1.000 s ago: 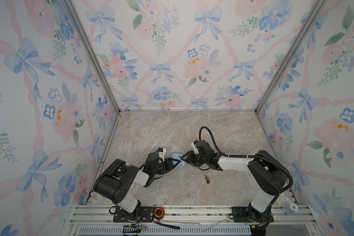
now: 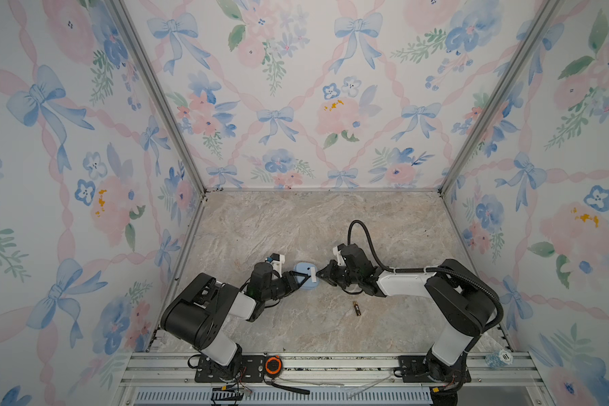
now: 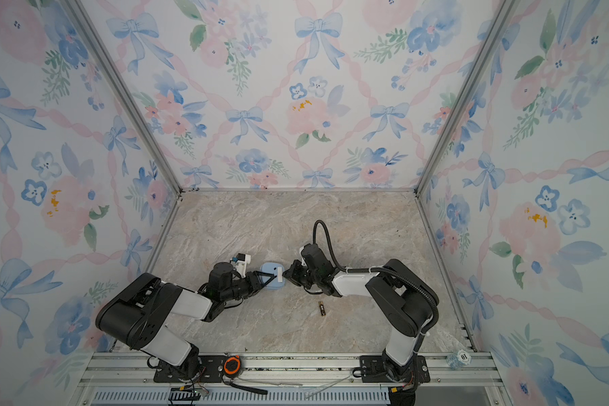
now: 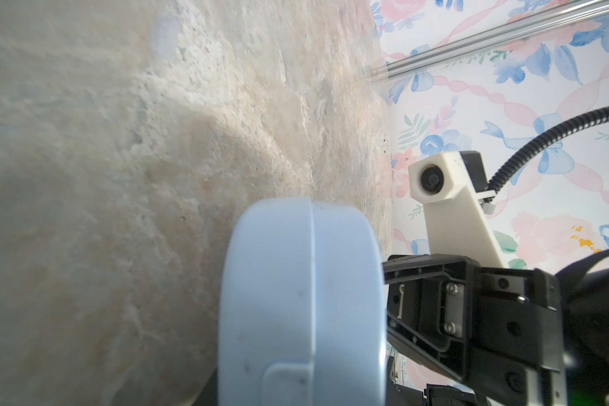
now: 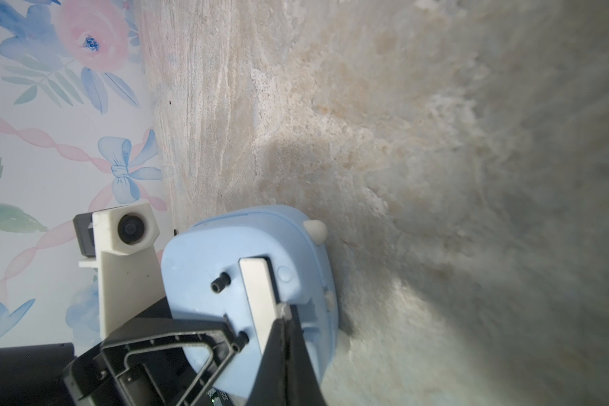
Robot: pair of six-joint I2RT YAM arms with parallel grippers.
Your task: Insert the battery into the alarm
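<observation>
The alarm (image 2: 303, 267), a light blue rounded body, has its back face up, with a white strip (image 5: 254, 291) beside a dark slot and two black knobs. My left gripper (image 2: 307, 277) is shut on the alarm from the left; its blue side (image 4: 270, 291) fills the lower middle of the left wrist view. Shut, my right gripper has its tips at the lower part of the white strip's edge; nothing shows between them. Whether the tips touch it, I cannot tell. A battery (image 2: 356, 308), black with a copper end, lies on the table in front of the right arm.
Behind the arms the stone-patterned table (image 2: 277, 216) is clear. Papered walls enclose the back and sides. An orange and black round object (image 2: 272, 365) sits at the front rail, left of the middle.
My right gripper has shifted slightly to the right over the alarm, uncovering more of the white strip. The left gripper, alarm and battery look unmoved.
</observation>
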